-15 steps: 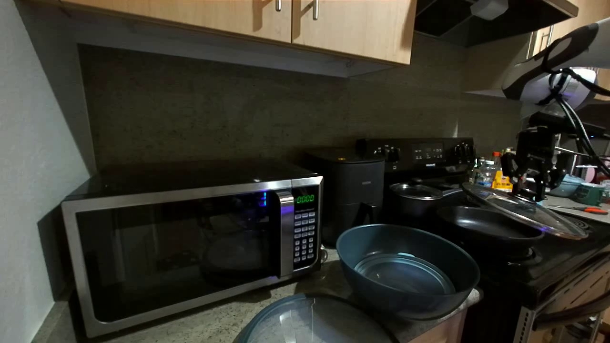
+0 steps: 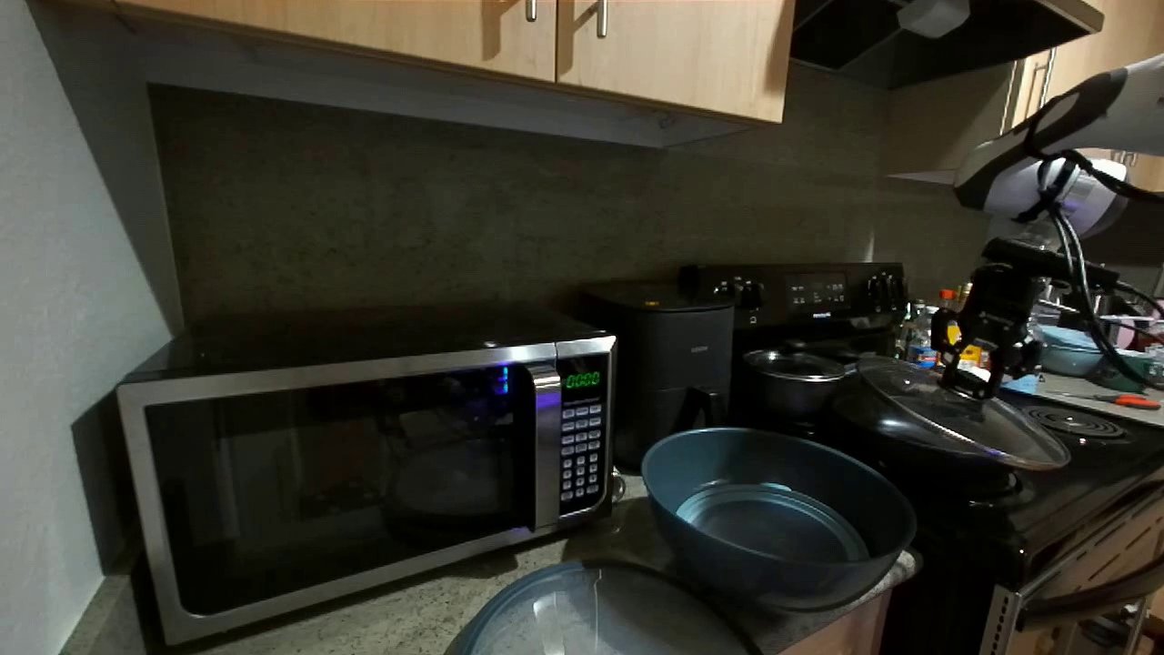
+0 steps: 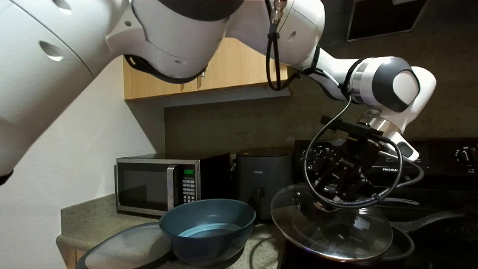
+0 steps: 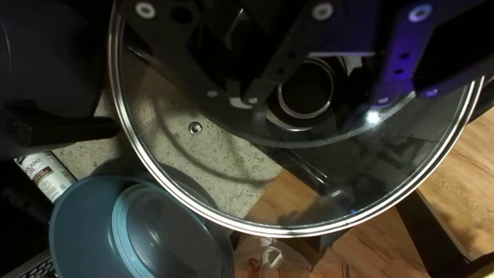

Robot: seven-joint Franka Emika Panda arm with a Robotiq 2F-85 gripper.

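Note:
A round glass lid [image 2: 960, 409] with a metal rim hangs tilted from my gripper [image 2: 971, 382], which is shut on its knob. The lid [image 3: 331, 233] overlaps the black frying pan [image 3: 401, 246] on the stove in exterior view 2. In the wrist view the lid [image 4: 296, 185] fills most of the picture, and the counter and floor show through its glass. My dark fingers hide much of the knob [image 4: 305, 90]. In exterior view 1 the frying pan [image 2: 895, 442] is largely behind the lid.
A large teal bowl [image 2: 780, 502] sits on the counter beside the stove, with another lid [image 2: 600, 617] near it. A microwave [image 2: 360, 469] and a black air fryer [image 2: 677, 360] stand behind. A covered pot [image 2: 791, 382] occupies the rear of the stove [image 2: 1113, 437].
My gripper and the glass lid have moved left in exterior view 1, toward the bowl. The lid tilts more steeply and now covers much of the frying pan from view.

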